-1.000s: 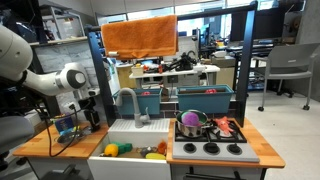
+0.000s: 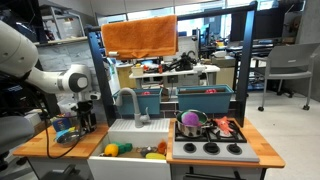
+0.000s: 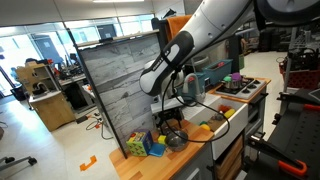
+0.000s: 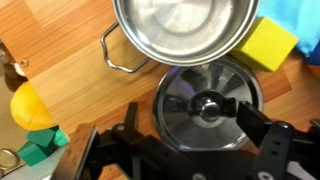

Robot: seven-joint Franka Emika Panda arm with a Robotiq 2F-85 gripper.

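Below my gripper lies a round glass lid (image 4: 180, 122) with a dark knob (image 4: 209, 106) at its middle. The two black fingers stand wide apart, one to each side of the knob, and nothing is held between them. A shiny metal pot (image 4: 185, 25) sits directly beside the lid, its wire handle (image 4: 117, 55) pointing left. In exterior view 2 the arm reaches down to the left end of the wooden counter, over the pot (image 3: 176, 141); there the lid is hard to make out.
A yellow block (image 4: 267, 43) and a blue cloth (image 4: 292, 15) crowd the pot's right side. At left lie a yellow-orange toy (image 4: 32, 107) and a green block (image 4: 38, 147). The sink (image 2: 130, 139) and stove (image 2: 213, 146) stand farther right along the counter.
Other objects look unmoved.
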